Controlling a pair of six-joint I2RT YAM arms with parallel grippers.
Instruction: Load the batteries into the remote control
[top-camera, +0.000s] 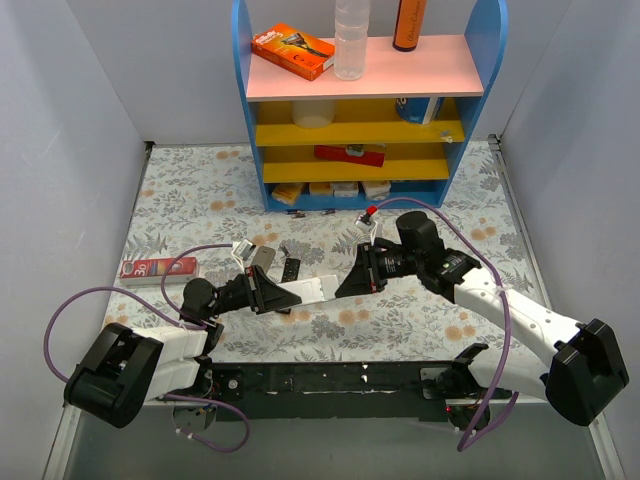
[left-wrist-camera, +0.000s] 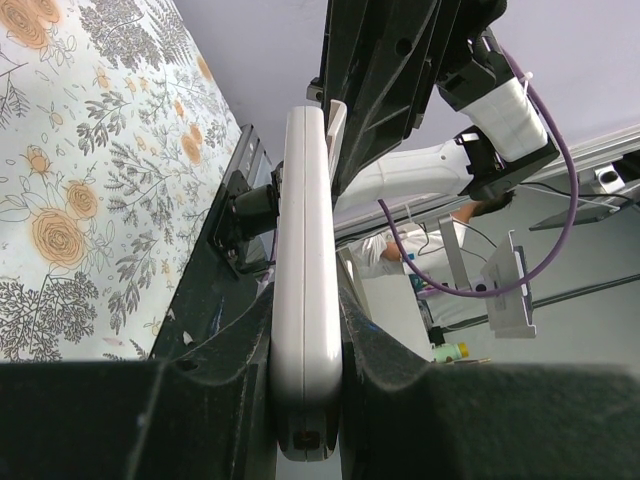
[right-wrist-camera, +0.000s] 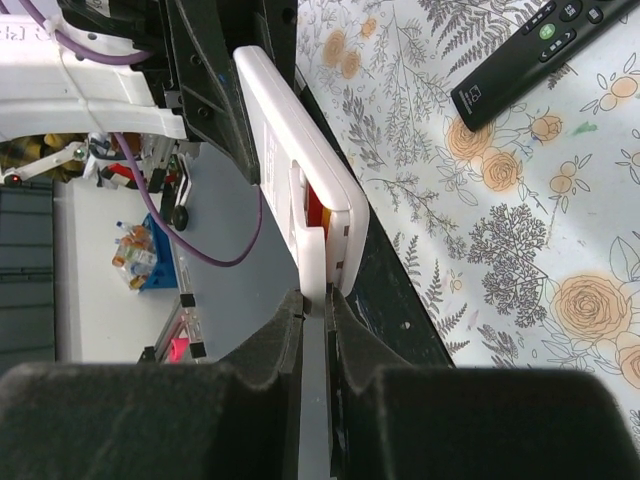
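Observation:
A white remote control (top-camera: 308, 291) is held above the table between my two arms. Around one end of it, my left gripper is shut, with the casing gripped on both sides. At the other end my right gripper is shut on the white battery cover (right-wrist-camera: 310, 255). That cover stands slightly away from the casing, leaving a narrow gap on its side. Inside the gap a bit of a red and yellow battery (right-wrist-camera: 316, 212) shows; the rest of the compartment is hidden. From the left wrist, only the remote's narrow edge is visible.
On the flowered table (top-camera: 400, 330) lie a black remote (top-camera: 291, 268) and a grey one (top-camera: 264, 257), behind the left gripper. A red and white box (top-camera: 158, 268) rests at the left. A coloured shelf (top-camera: 355, 130) stands at the back. The table's right side is largely clear.

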